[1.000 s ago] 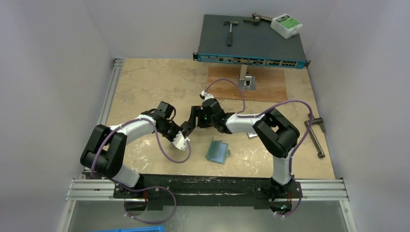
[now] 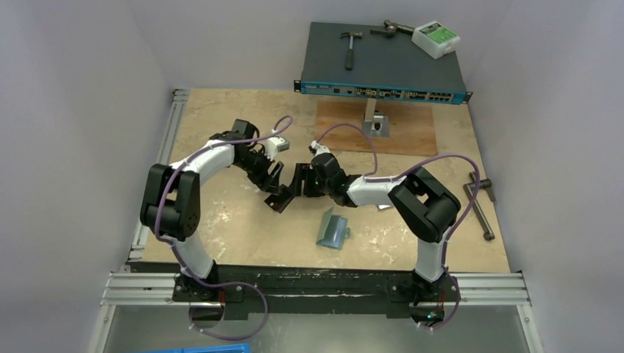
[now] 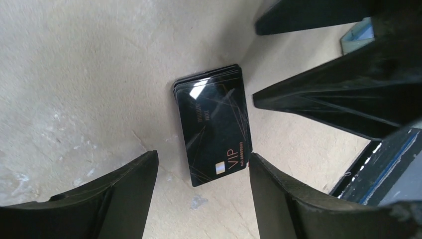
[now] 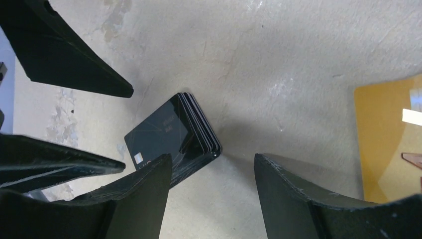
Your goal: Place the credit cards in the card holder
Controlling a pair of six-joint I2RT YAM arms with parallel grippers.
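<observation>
A stack of black cards (image 2: 279,198) rests on the table, the top one marked VIP in the left wrist view (image 3: 213,127). My left gripper is open around the stack's near part, fingertips apart from it at either side, slightly raised. My right gripper stands open beside the stack, nothing clearly between its fingers. The card holder (image 2: 332,229), blue-grey, lies to the front right of the cards.
An orange card (image 4: 385,129) lies at the right in the right wrist view. A rack device (image 2: 379,59) with hammers stands at the back; more tools lie at the right edge. The front-left table is clear.
My left gripper has risen and swung toward the back, uncovering the card stack. My right gripper has shifted very slightly; the card holder stays about where it was.
</observation>
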